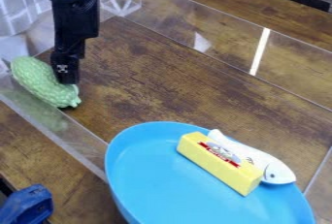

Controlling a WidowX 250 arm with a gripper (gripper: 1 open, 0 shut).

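Note:
The black gripper (65, 71) hangs at the upper left, its fingertips low against the right side of a green textured oblong object (42, 84), which lies by the clear tray wall at the left. The gripper is open; the fingertips partly overlap the green object in this view.
A blue plate (162, 189) at the lower right holds a yellow box (219, 162) and a white fish-shaped object (266, 161). A blue object (23, 206) sits at the lower left corner. The wooden middle is clear.

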